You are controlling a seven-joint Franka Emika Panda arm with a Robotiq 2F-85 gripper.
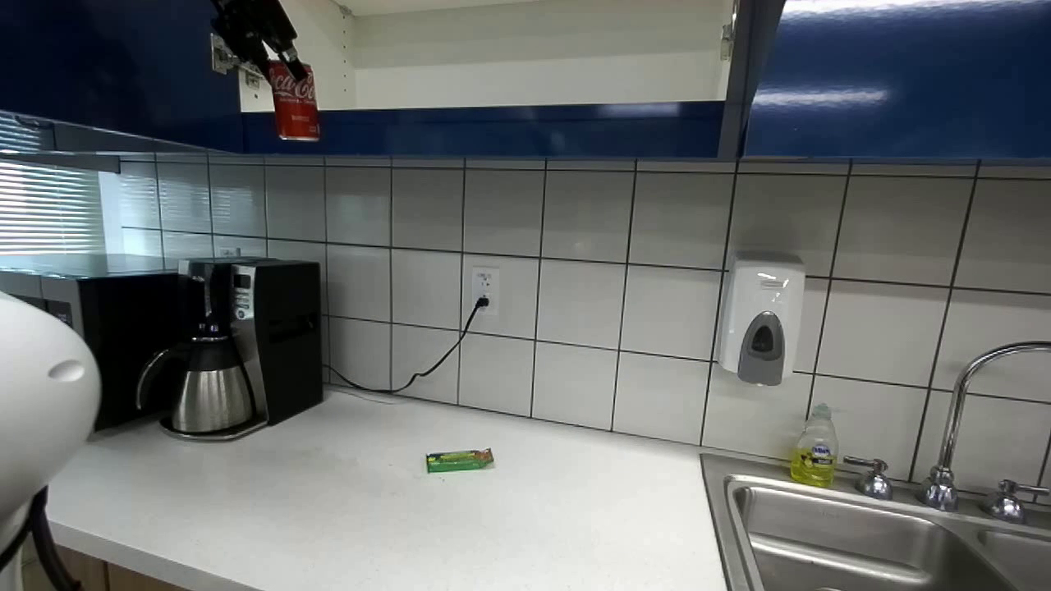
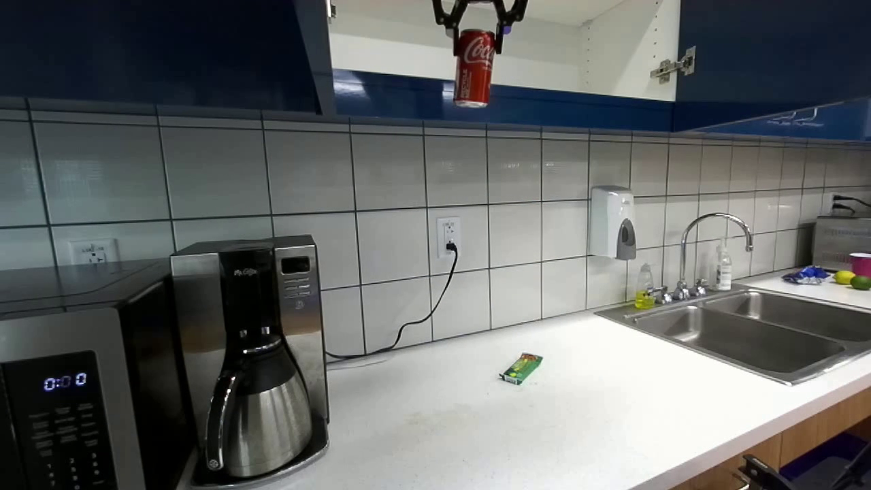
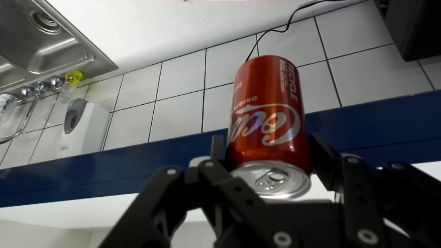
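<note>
A red Coca-Cola can (image 3: 266, 115) hangs in the air with my gripper shut on it, one finger on each side near the can's top. In exterior view 1 the can (image 1: 296, 103) is at the upper left, in front of the blue lower edge of the open cabinet (image 1: 493, 133). From exterior view 2 the can (image 2: 474, 69) looks close to upright, its bottom overlapping that blue edge, with the gripper (image 2: 478, 41) above it. How far it is from the cabinet is hard to judge.
Overhead, the visible cabinet interior (image 2: 563, 49) is bare, with blue doors swung open at both sides. Below, a green packet (image 1: 459, 461) lies on the white counter (image 1: 394, 522). A coffee maker (image 1: 281, 335) stands left, a sink (image 1: 837, 532) right.
</note>
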